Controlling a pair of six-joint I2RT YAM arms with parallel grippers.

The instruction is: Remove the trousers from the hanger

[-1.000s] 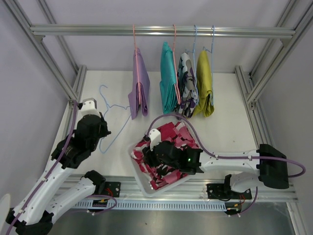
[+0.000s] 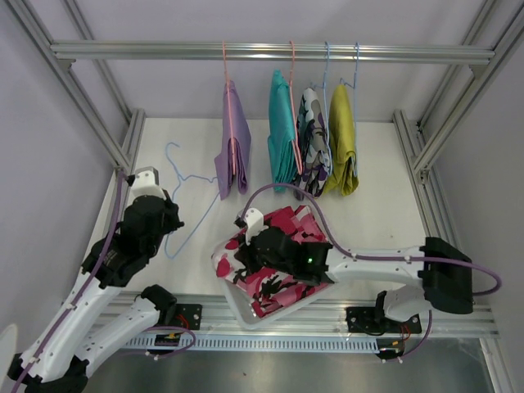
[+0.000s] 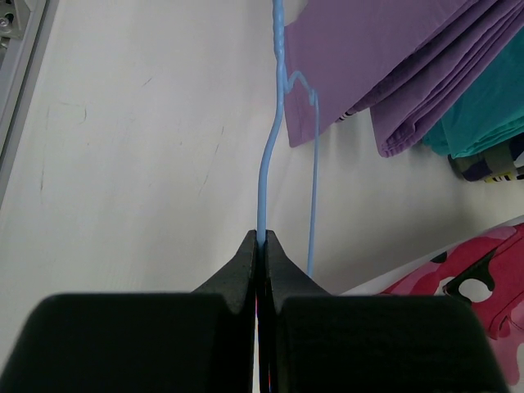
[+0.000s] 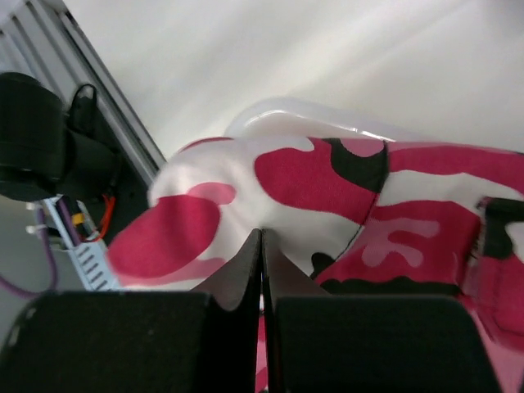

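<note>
A blue hanger with no garment on it is held at its wire by my left gripper, shut on it at the left of the top view. Red, white and black patterned trousers lie bunched in a white tray, filling much of the right wrist view. My right gripper is shut just over this cloth; whether any cloth is between its fingers cannot be seen.
Purple, teal, patterned and olive garments hang on the rail at the back. The tray sits at the front centre. White floor is clear at the left and right.
My right gripper has shifted slightly left over the tray, and the cloth now spreads further over the tray's left side. The left arm is nearly still.
</note>
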